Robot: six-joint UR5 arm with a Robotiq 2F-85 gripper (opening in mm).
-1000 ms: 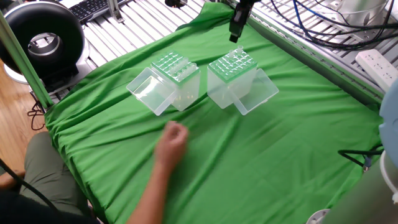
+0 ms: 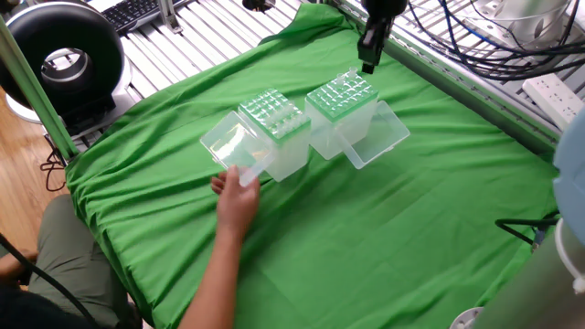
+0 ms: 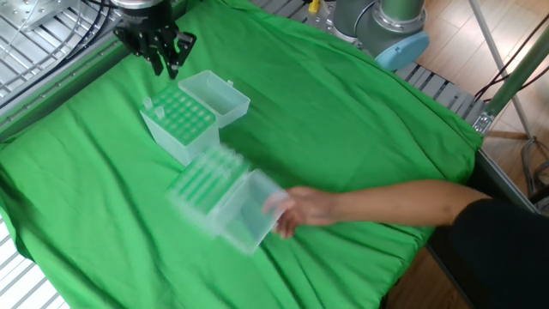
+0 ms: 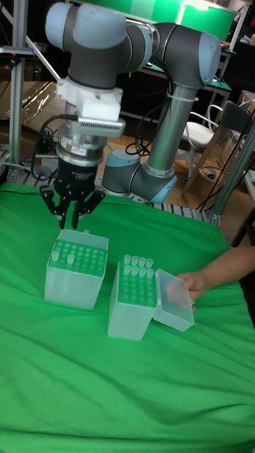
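Two translucent tip boxes with green tops stand on the green cloth, lids folded open. The box nearer the arm (image 4: pixel 74 283) has two tips standing in its holes at one side. My gripper (image 4: pixel 69 224) hangs just above and behind that box, its two fingers pointing down with a gap and nothing between them. In the second exterior view, the gripper (image 3: pixel 166 72) is beside that box's upper edge. The other box (image 4: pixel 132 313) holds several tips in rows along its far side. A person's hand (image 2: pixel 236 196) is at this box's open lid (image 2: pixel 236 144); the box is blurred in the second exterior view.
The near box's open lid (image 2: pixel 377 139) lies out to its side. A person's arm (image 3: pixel 395 202) reaches over the cloth. Wide stretches of green cloth (image 2: pixel 366 247) are bare. Cables (image 2: pixel 494 46) and a power strip (image 2: pixel 555 100) lie beyond the table edge.
The hand has reached the lid of the box farther from the arm, and that box has shifted toward the other one. My gripper has moved right in the first exterior view.
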